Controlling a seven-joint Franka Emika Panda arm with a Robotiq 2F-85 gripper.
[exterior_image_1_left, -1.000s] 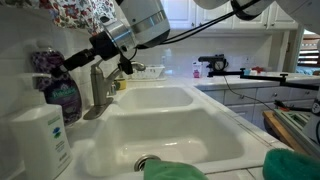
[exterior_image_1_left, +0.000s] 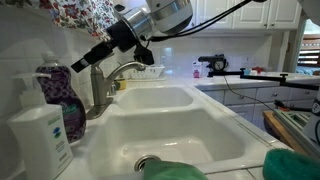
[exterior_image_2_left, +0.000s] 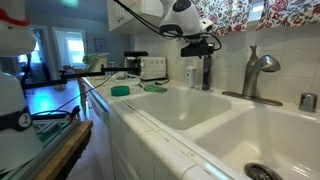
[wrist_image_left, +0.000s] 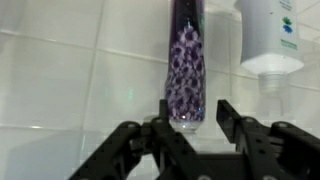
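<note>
A purple patterned bottle (exterior_image_1_left: 62, 98) stands upright at the left of the sink, behind a white pump bottle (exterior_image_1_left: 42, 138). My gripper is shut on the purple bottle's narrow top end, which shows between the fingers in the wrist view; exactly where the pads touch is too dark to make out. From the wrist, the purple bottle (wrist_image_left: 186, 72) stretches away from the fingers, and the white bottle (wrist_image_left: 268, 45) lies apart to the right. Exterior view 2 has the dark purple bottle (exterior_image_2_left: 207, 72) just below the gripper, at the sink's far end.
The double white sink (exterior_image_1_left: 165, 135) takes up the space beside the bottles, with a metal faucet (exterior_image_1_left: 98, 84) at its back edge. A tiled wall stands close behind the bottles. A green item (exterior_image_1_left: 172, 171) lies at the near edge.
My gripper has shifted slightly to the right in exterior view 1. The purple bottle appears lower than a second ago, and the white bottle's pump shows more clearly.
</note>
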